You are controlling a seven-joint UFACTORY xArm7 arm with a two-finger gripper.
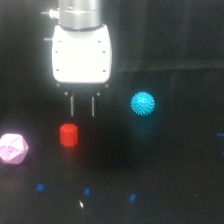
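My gripper [83, 106] hangs in the upper left part of the view, its two thin fingers apart with nothing visible between them. Just below the fingers in the picture, slightly to the left, is a red block [68, 135] with a hexagonal outline. A spiky cyan ball [143, 103] lies to the right of the gripper. At the left edge there is a pink faceted block [13, 148]. All three objects are clear of the fingers. The height of the gripper above the table cannot be judged from this view.
The dark table [150, 160] is mostly bare, with wide free room to the right and front. Several small blue marks dot its front part, and a small white fleck [81, 204] lies near the front. A faint seam crosses the back right.
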